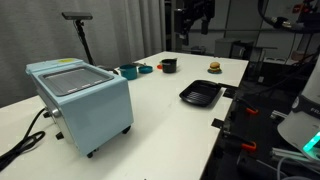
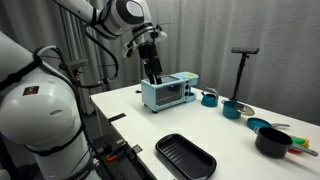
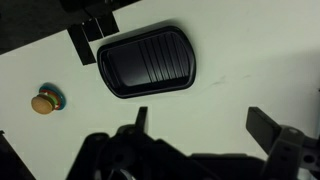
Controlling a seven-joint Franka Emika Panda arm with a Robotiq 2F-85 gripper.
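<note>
My gripper stands open, its two dark fingers wide apart in the wrist view with only bare table between them. In exterior view 1 the gripper [image 1: 195, 36] hangs well above the table at the top. Below it on the white table lies a black rectangular tray [image 1: 203, 94], empty, with ridges across part of its floor in the wrist view. A toy burger [image 3: 47, 98] sits off to the tray's left there. The light-blue toaster oven [image 1: 88, 104] stands on the table's other side.
Dark and teal pots [image 2: 271, 142] stand along the back edge, with a teal pot [image 2: 209, 98] near the oven. Black tape [image 3: 81, 45] marks the table edge by the tray. The table between oven and tray is clear.
</note>
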